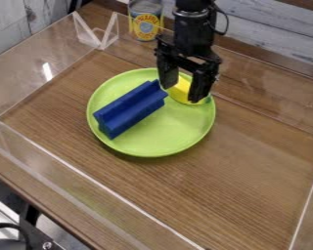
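Note:
A black gripper (pixel 186 70) hangs over the back of a green plate (pixel 167 135), its fingers apart and pointing down around or just above a yellow block (pixel 190 92) near the plate's rear right rim. Whether the fingers touch the block is hard to tell. A long blue block (pixel 128 109) lies diagonally on the left half of the plate.
A can (pixel 145 20) stands at the back, left of the arm, with a clear plastic piece (pixel 101 24) farther left. The wooden table (pixel 225 195) is bare at the front and right. A white wall edges the back.

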